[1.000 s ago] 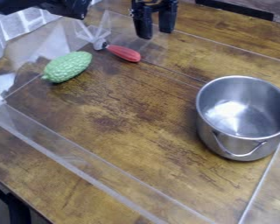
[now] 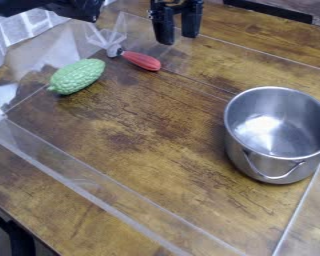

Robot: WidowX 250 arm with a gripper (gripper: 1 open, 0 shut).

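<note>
My gripper (image 2: pixel 176 32) hangs at the top centre of the camera view, its two dark fingers apart with nothing visible between them. Below and left of it a red-handled utensil (image 2: pixel 140 60) lies on the wooden table (image 2: pixel 136 150). A green bumpy vegetable-like object (image 2: pixel 77 76) lies further left. A steel pot (image 2: pixel 276 135) stands empty at the right.
Clear plastic edging runs along the left and lower sides of the work surface. A dark ledge (image 2: pixel 276 12) borders the back right. The middle of the table is free.
</note>
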